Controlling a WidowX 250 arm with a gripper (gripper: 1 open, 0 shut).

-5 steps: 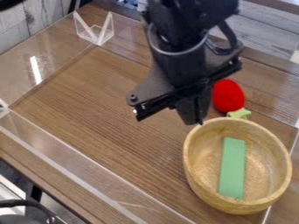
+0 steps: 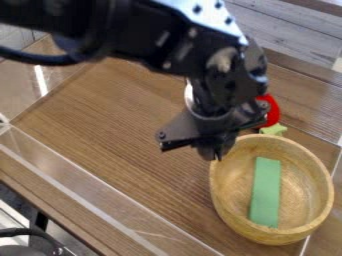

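Note:
The dark robot gripper (image 2: 214, 140) hangs over the upper left rim of a wooden bowl (image 2: 234, 222), angled downward; whether it is open or shut is unclear. A green rectangular block (image 2: 265, 192) lies in the bowl. A red object (image 2: 270, 108), partly hidden behind the gripper, sits beside a light green piece (image 2: 274, 130) just above the bowl.
The wooden table (image 2: 94, 130) is clear on the left and centre. A pale strip and cables run along the lower left edge. A light wooden surface (image 2: 287, 35) is at the back.
The arm and gripper have moved lower in the view and slightly right, toward the bowl's rim, covering more of the red object. The bowl and block have not visibly moved.

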